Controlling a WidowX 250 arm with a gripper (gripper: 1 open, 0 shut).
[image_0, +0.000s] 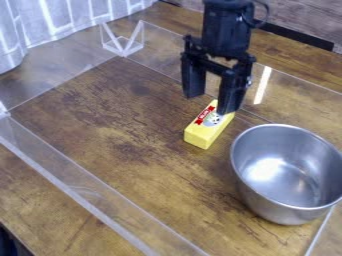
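Observation:
My black gripper (214, 85) hangs open in the upper middle of the camera view, its two fingers spread above the far end of a yellow box (203, 132) with a red and white label. The box lies on the wooden surface, left of a large steel bowl (287, 170). Nothing shows held between the fingers.
Clear plastic walls (74, 180) border the wooden work area. A small white wire-like object (123, 38) sits at the back left, with white fabric (40, 25) beyond it. The left half of the wood is clear.

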